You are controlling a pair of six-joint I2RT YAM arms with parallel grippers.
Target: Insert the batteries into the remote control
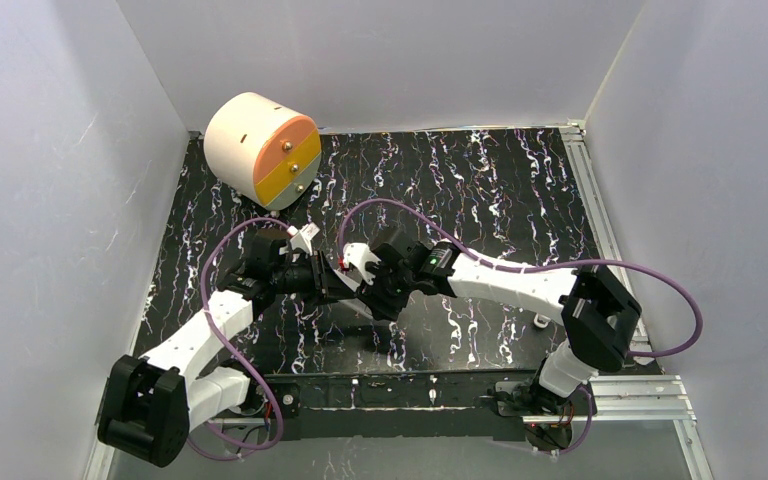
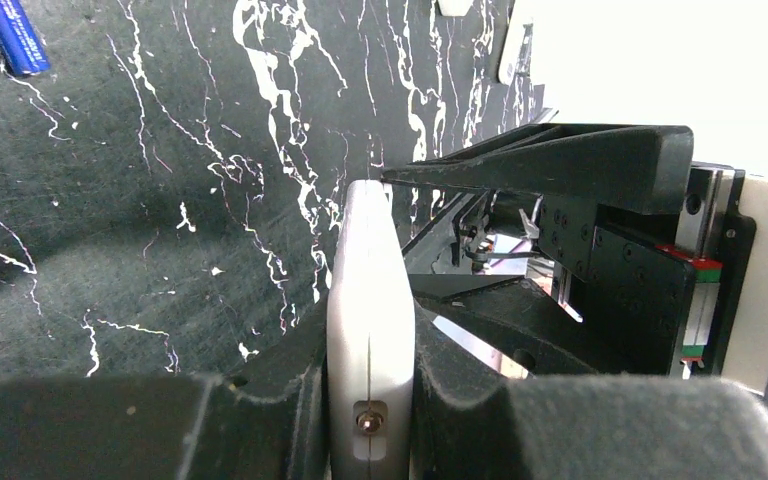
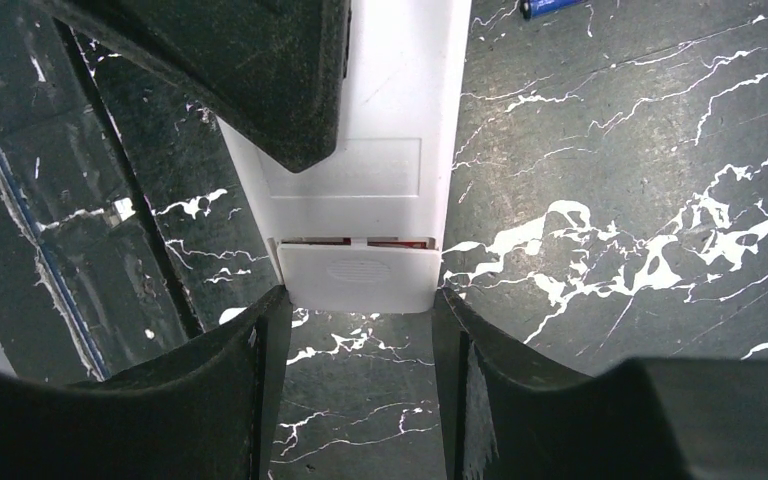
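Note:
The white remote [image 3: 360, 190] is held between my grippers over the marble table. My left gripper is shut on it, gripping it side-on in the left wrist view. My right gripper is shut on the battery cover [image 3: 358, 275] at the remote's end; a narrow gap with red inside shows along the cover's upper edge. A blue battery lies on the table, seen in the left wrist view [image 2: 15, 35] and at the top of the right wrist view [image 3: 550, 5].
A drum-shaped drawer box [image 1: 260, 150] stands at the back left. The back and right of the table [image 1: 500, 190] are mostly clear. Walls enclose the sides and back; purple cables arch over both arms.

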